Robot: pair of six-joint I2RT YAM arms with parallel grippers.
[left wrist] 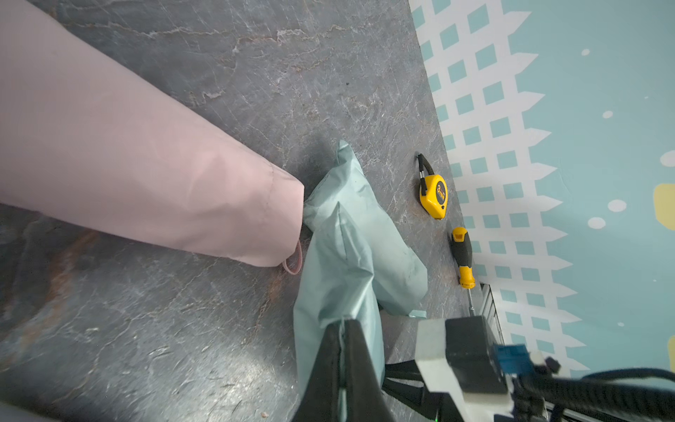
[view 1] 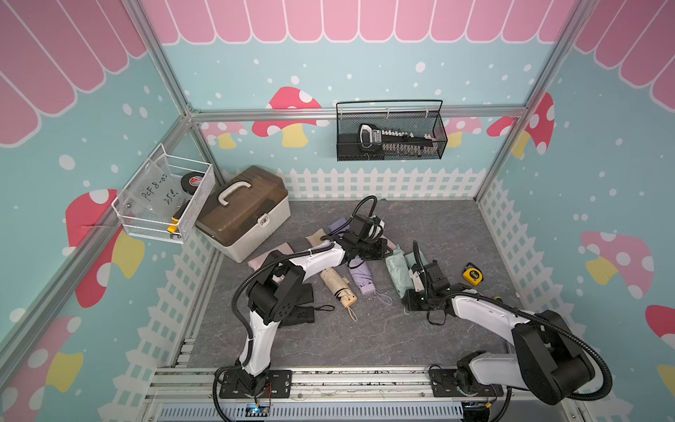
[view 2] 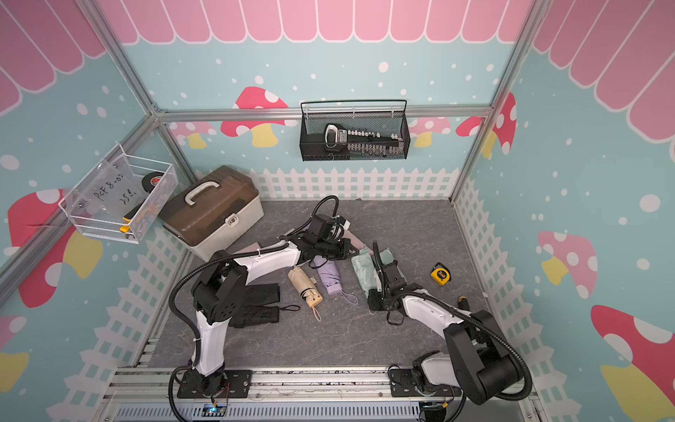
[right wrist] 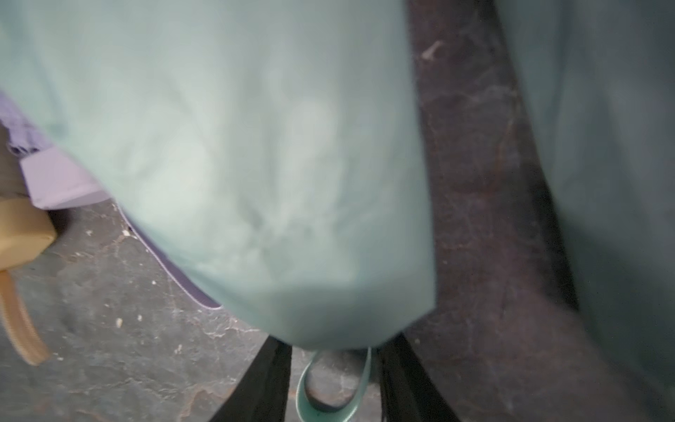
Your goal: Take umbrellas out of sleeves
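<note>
A mint umbrella sleeve (view 1: 398, 270) lies at the centre-right of the floor. My left gripper is shut on its upper end, the fabric rising in a fold to the fingers. My right gripper is at the lower end, partly open around the mint strap loop (right wrist: 325, 413); whether it touches the fabric is unclear. A second mint piece (left wrist: 393, 267) lies alongside. A pink sleeve (left wrist: 161, 168), lilac umbrella (view 1: 363, 277), beige umbrella (view 1: 337, 287) and black pieces (view 2: 256, 316) lie to the left.
A toolbox (view 1: 242, 211) stands at the back left. A yellow tape measure (view 1: 472, 274) and a screwdriver (left wrist: 462, 256) lie to the right. The back right of the floor is clear. Wire baskets (view 1: 391, 137) hang on the walls.
</note>
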